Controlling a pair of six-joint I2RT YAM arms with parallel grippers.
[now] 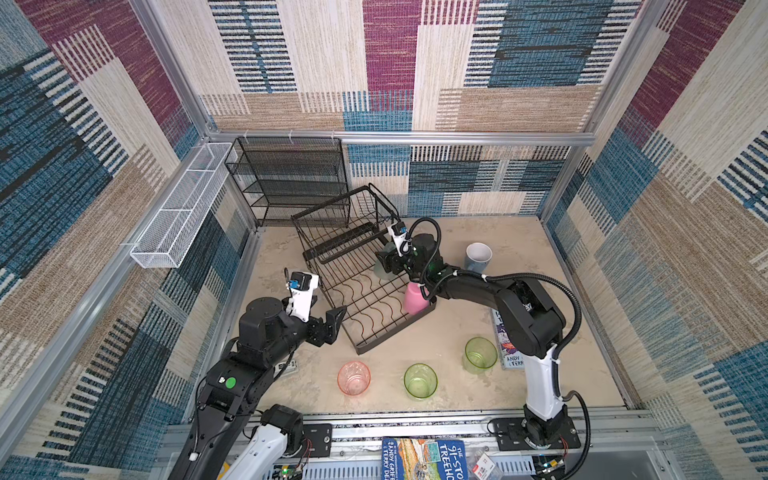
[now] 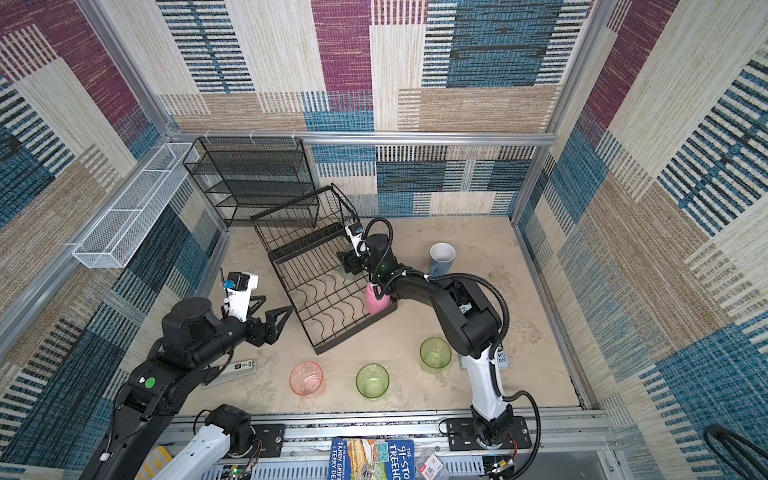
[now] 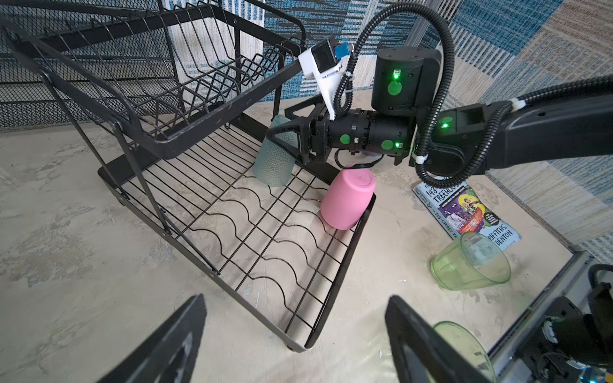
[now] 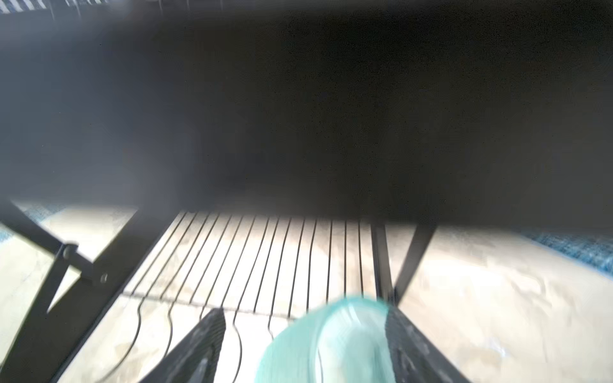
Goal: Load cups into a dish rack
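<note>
A teal cup [image 3: 274,164] leans on the lower wires of the black dish rack [image 3: 274,322], under the raised tier. My right gripper stands around its upper part. In the right wrist view, the teal cup [image 4: 338,348] shows between parted fingers, with a gap on the left side and the right finger close against it. A pink cup [image 3: 348,199] sits base up in the rack's right corner. Left of the rack, my left gripper [image 1: 336,323] hangs open and empty. On the table are two green cups [image 1: 420,381] [image 1: 480,353], a clear orange cup [image 1: 353,378] and a grey-blue cup [image 1: 478,257].
A black bar of the upper tier [image 4: 306,115] crosses close above my right gripper. A book lies right of the rack, partly under the right arm. A black mesh shelf [image 1: 292,180] stands at the back left. The far right tabletop [image 1: 520,236] is clear.
</note>
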